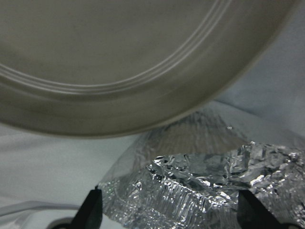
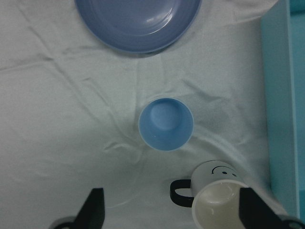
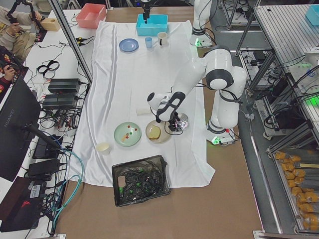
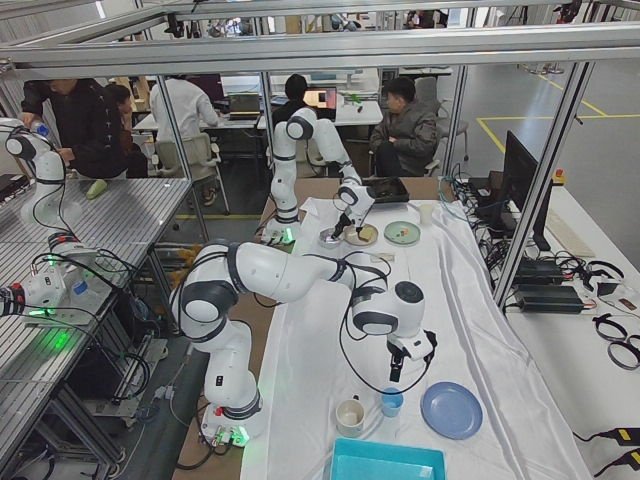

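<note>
My left gripper [image 3: 174, 124] is open, low over a crumpled silver foil item [image 1: 190, 191] in clear plastic, beside the rim of a beige plate [image 1: 124, 114] that holds a yellow round food [image 3: 153, 132]. A green plate [image 3: 124, 137] with small red pieces lies beside them. My right gripper stands open above a white mug [image 2: 207, 176] with a smiley face and black handle, near a blue cup [image 2: 164, 124] and a blue plate [image 2: 133, 43].
A cyan bin [image 2: 279, 105] stands beside the mug. A black-lined crate [image 3: 119, 172] and a cream cup [image 3: 103, 148] are near the cloth's other end. The middle of the white cloth is mostly clear.
</note>
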